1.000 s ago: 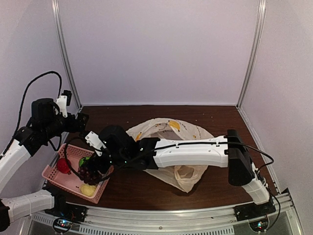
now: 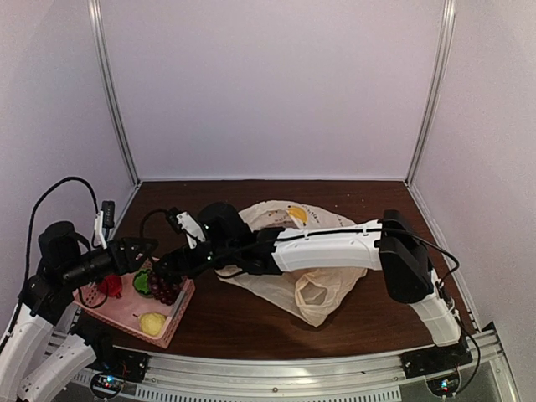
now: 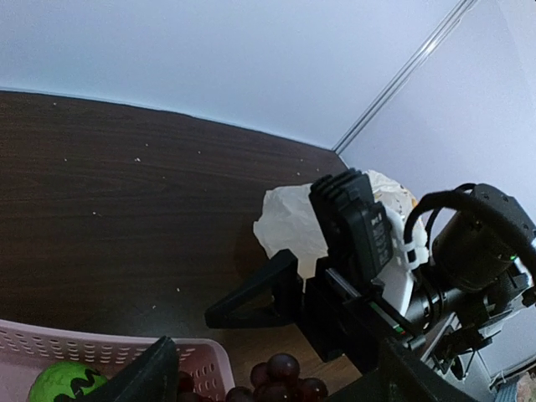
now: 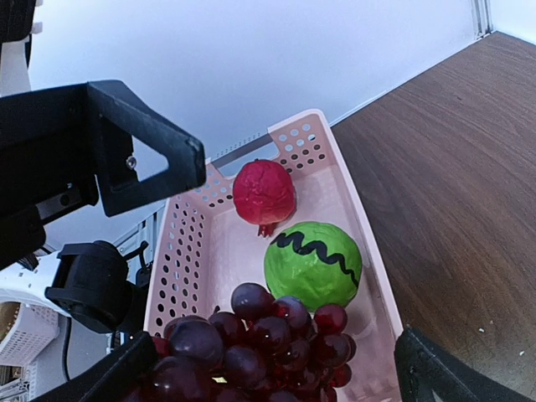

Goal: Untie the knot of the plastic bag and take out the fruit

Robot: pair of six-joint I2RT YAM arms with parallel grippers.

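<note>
The plastic bag [image 2: 322,303] lies empty-looking and crumpled mid-table, partly hidden beneath the right arm. In the pink basket [image 2: 178,325] sit a red fruit [image 4: 264,193], a green striped fruit [image 4: 314,264] and a yellow fruit [image 2: 152,323]. A bunch of dark grapes [image 4: 272,331] is at the basket's right side. My right gripper is open, its fingers apart on either side of the grapes. Facing it from the left, my left gripper is also open, with the grapes low between its fingers. Any contact with the grapes cannot be made out.
The right arm [image 2: 331,251] stretches across the table over the bag. Bare dark table [image 2: 218,331] lies in front and behind. Both grippers are very close together above the basket, leaving little room between them.
The left gripper has come down and toward the viewer, to the basket. The right gripper has shifted slightly right and away from the basket's middle, and the grapes have shifted right too.
</note>
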